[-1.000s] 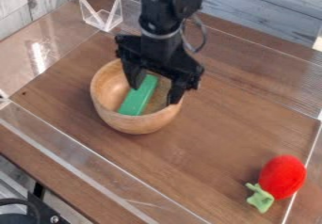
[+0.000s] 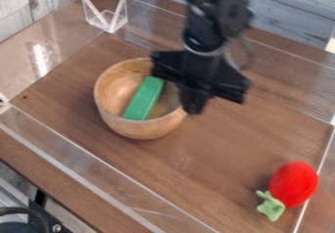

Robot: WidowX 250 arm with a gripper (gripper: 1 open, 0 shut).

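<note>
A wooden bowl (image 2: 124, 119) sits left of centre on the table, with a green block (image 2: 143, 100) lying inside it. My gripper (image 2: 194, 102), black and motion-blurred, hangs over the bowl's right side; its fingertips are too blurred to show clearly, and nothing is seen held in it. A red plush vegetable (image 2: 295, 183) with a green top lies at the lower right of the table.
A clear plastic crown-like item (image 2: 105, 14) stands at the back left. The wooden table (image 2: 222, 159) is free in the middle and right back. A dark gap and hardware border the front left edge.
The gripper has shifted to the right from over the bowl's middle and is now blurred, uncovering more of the green block, which still lies in the bowl.
</note>
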